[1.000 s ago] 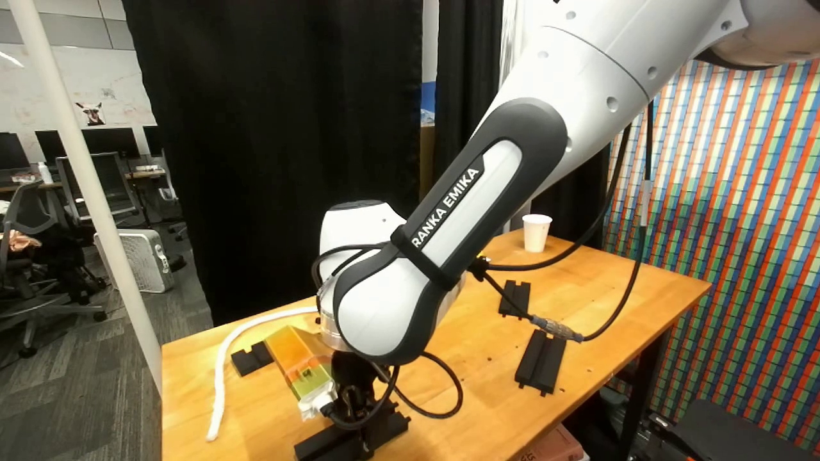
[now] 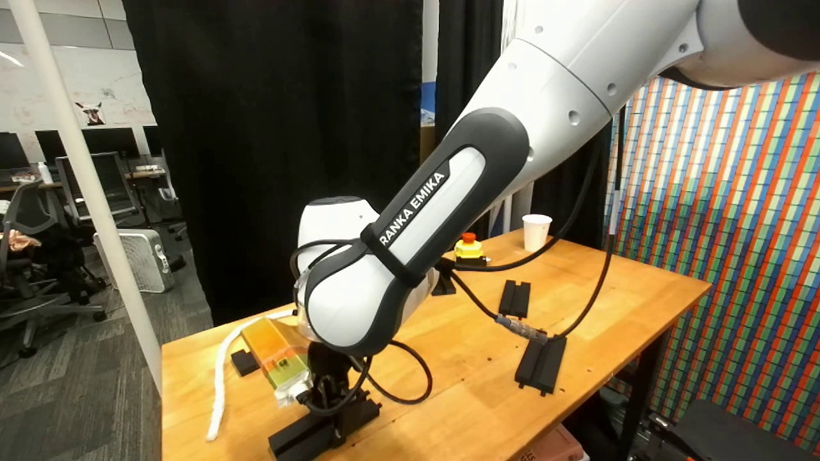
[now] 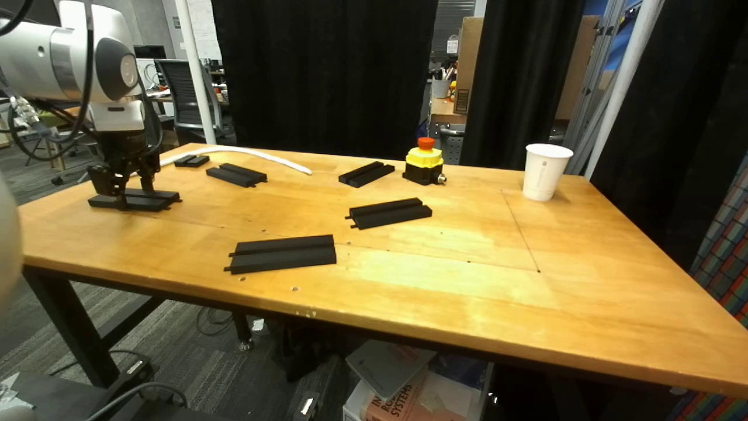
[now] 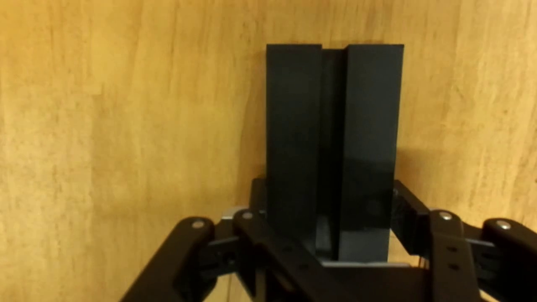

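Between the fingers of my gripper is a black grooved track piece [image 4: 372, 115], gripped across its width, its groove running lengthwise. My gripper is shut on it. In exterior view 2 the gripper [image 3: 133, 183] is at the table's far left, with the held piece [image 3: 151, 202] low, at or just above the wood; whether it touches cannot be told. Exterior view 1 shows one end of the held piece [image 2: 296, 440] sticking out beneath the arm. Other track pieces lie apart on the table: one near the front [image 3: 284, 256], one mid-table [image 3: 390, 213], others farther back [image 3: 366, 174].
A small black piece [image 3: 192, 161] lies near a white curved strip [image 3: 238, 149] along the back left edge. Toward the back right stand a yellow-and-red emergency button [image 3: 424, 162] and a white paper cup [image 3: 547, 172]. The table's right side [image 3: 617, 280] is otherwise bare.
In exterior view 1, my arm and gripper have moved left with the held track piece. The emergency button has come more into view behind the arm.
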